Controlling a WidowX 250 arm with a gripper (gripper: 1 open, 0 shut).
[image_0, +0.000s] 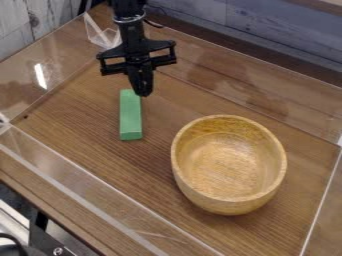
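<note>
My black gripper (144, 78) hangs at the top centre of the view, shut, with nothing visible between its fingers. Its tips are just above the far end of a flat green block (130, 115), which lies lengthwise on the wooden table. A large yellow bowl (227, 165) stands to the lower right of the block, apart from it.
The wooden table (74, 140) is bare to the left of the block and at the back right (254, 90). A wall runs along the back, and a dark area with cables lies beyond the lower left edge.
</note>
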